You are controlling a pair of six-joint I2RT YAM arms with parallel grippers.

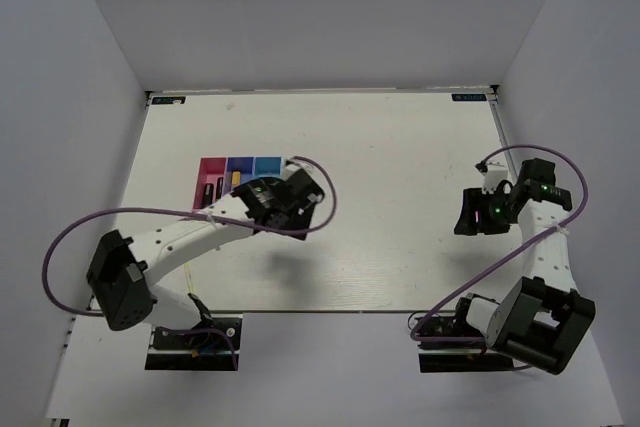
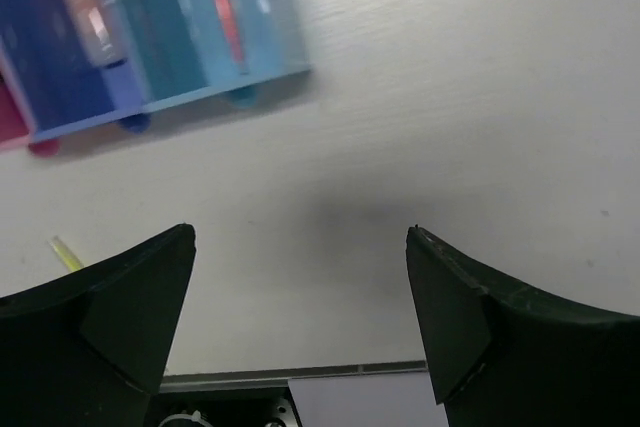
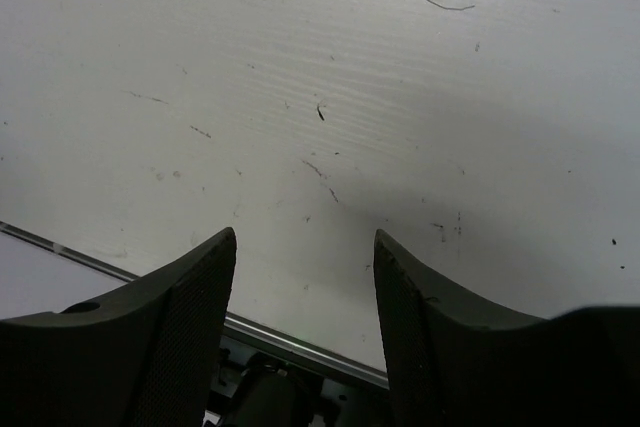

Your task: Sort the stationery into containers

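Side by side at the left of the table stand a pink container [image 1: 212, 163], a dark blue container [image 1: 240, 163] and a light blue container [image 1: 268, 163]. Dark items [image 1: 208, 194] lie in the pink one, an orange-brown item [image 2: 88, 7] in the dark blue one, and a red-tipped pen [image 2: 226, 19] in the light blue one. A thin yellow stick [image 2: 66, 254] rests on the table, left of my left gripper. That gripper is open and empty above bare table, in front of the containers. Far to the right, my right gripper stands open over empty table.
The table's middle [image 1: 370, 187] and back are clear. Its front edge [image 1: 320, 311] runs close to both arms. A looping purple cable [image 1: 150, 210] hangs along the left arm, and another cable [image 1: 500, 262] along the right.
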